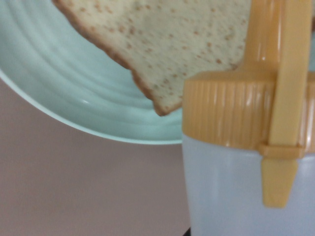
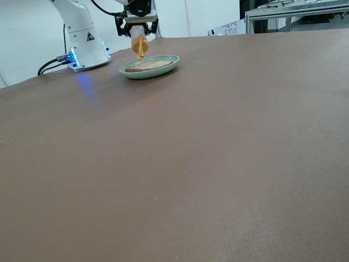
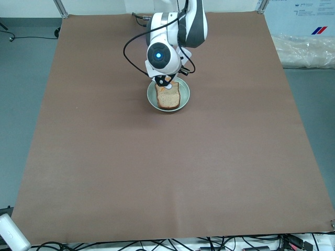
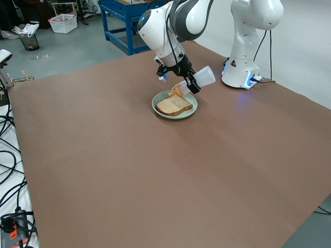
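My gripper (image 4: 190,81) is shut on a squeeze bottle (image 4: 201,78) with a translucent body and an orange ribbed cap (image 1: 231,108). The bottle is tipped, its orange nozzle pointing down over a slice of bread (image 4: 174,106) on a pale green plate (image 4: 177,117). The bread lies flat, as the left view (image 3: 167,99) also shows. In the wrist view the bottle fills the right side and hides part of the bread; the gripper's fingers are mostly out of sight there. I cannot tell whether anything is coming out of the nozzle.
The brown table (image 3: 172,172) is clear around the plate, with wide free room toward the front. The arm's white base (image 4: 241,72) stands on the table near the plate. Cables lie along one table edge.
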